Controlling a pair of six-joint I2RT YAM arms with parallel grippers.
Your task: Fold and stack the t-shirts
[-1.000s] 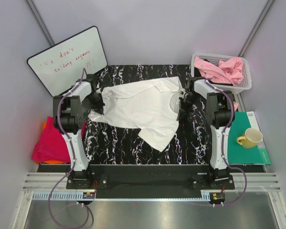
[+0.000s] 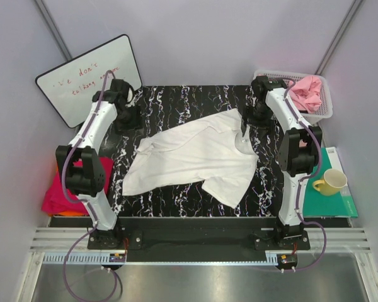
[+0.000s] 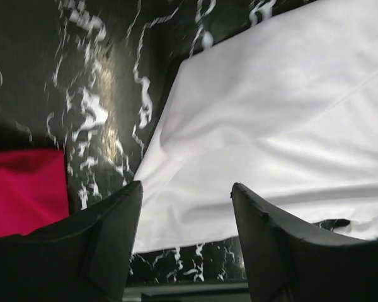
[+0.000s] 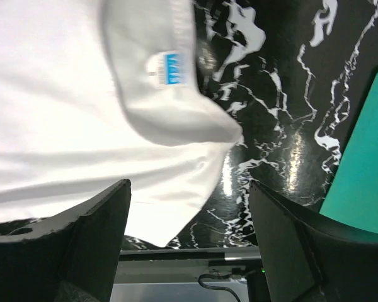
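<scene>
A white t-shirt (image 2: 192, 160) lies spread on the dark marbled table, partly folded along its top, with a label (image 4: 173, 69) showing near its right side. My left gripper hovers over its left end, part open, with nothing between the fingers. My right gripper is open above its right end, also empty. A red folded stack of cloth (image 3: 22, 195), with orange beneath, lies at the table's left.
A whiteboard (image 2: 82, 69) leans at the back left. A white basket (image 2: 326, 100) with pink cloth stands at the back right. A teal board (image 2: 324, 201) with a yellow mug (image 2: 334, 182) lies at the right. The table behind the shirt is clear.
The shirt has moved toward the table's front edge. Both arms have since lifted away from it, and the shirt lies free of the grippers.
</scene>
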